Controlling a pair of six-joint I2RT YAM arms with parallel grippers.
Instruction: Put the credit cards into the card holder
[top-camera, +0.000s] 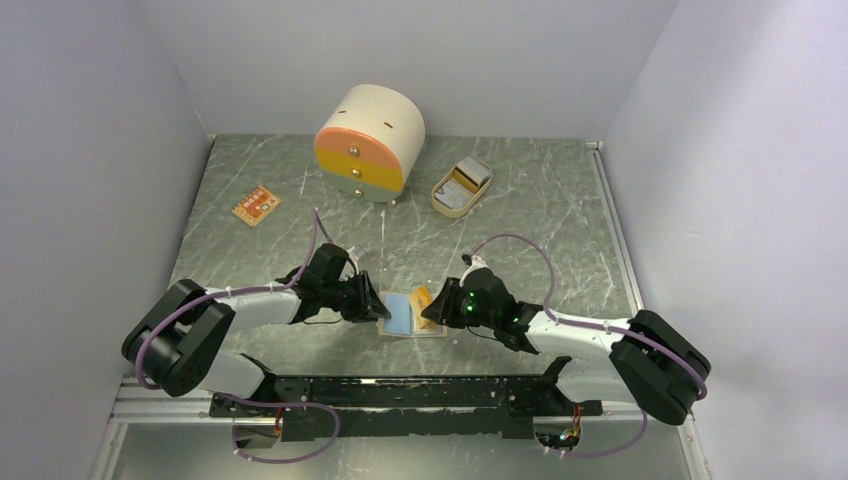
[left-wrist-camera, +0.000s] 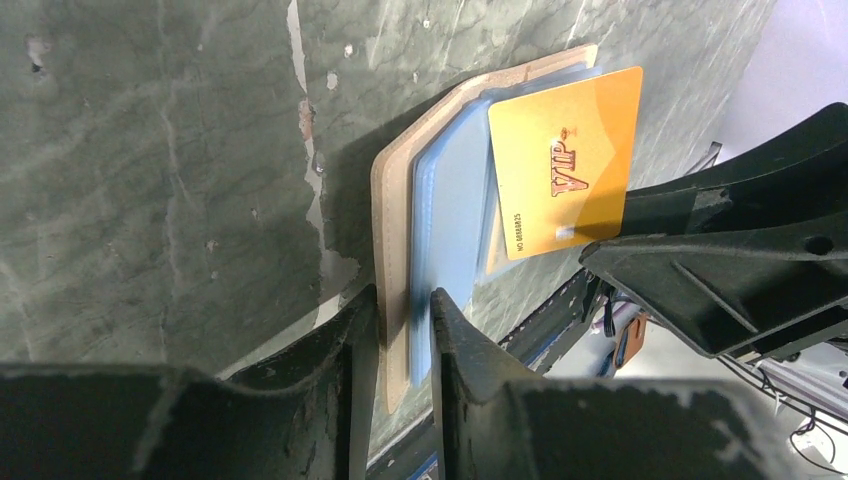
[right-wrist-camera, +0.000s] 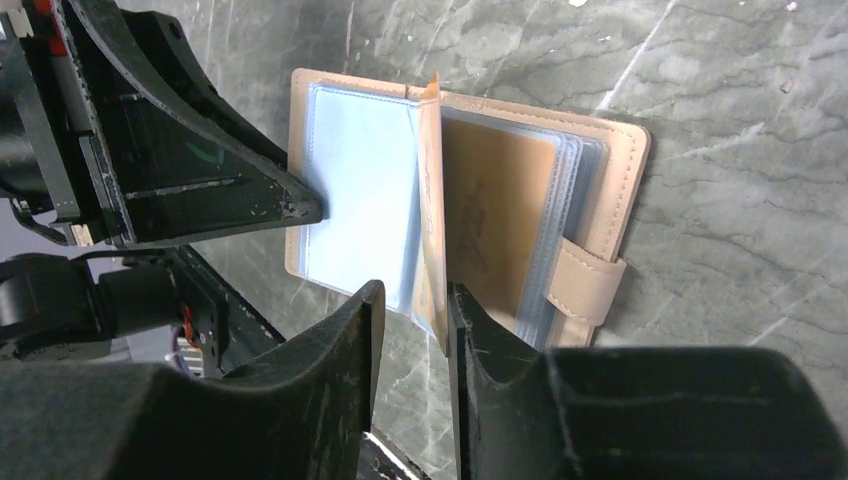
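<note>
The open card holder (top-camera: 396, 314), beige outside with light-blue sleeves, lies on the table front centre. My left gripper is open at its left end, fingertips either side of the cover's edge. A yellow VIP card stands tilted over the holder's middle, seen nearly edge-on in the right wrist view (right-wrist-camera: 432, 200). My right gripper is at the card's near end, part open, one fingertip beside the card; whether it grips the card I cannot tell.
A rounded drawer box (top-camera: 370, 140) stands at the back centre, with an oval tray (top-camera: 450, 200) to its right. An orange card pack (top-camera: 256, 205) lies at the left. The table between these and the holder is clear.
</note>
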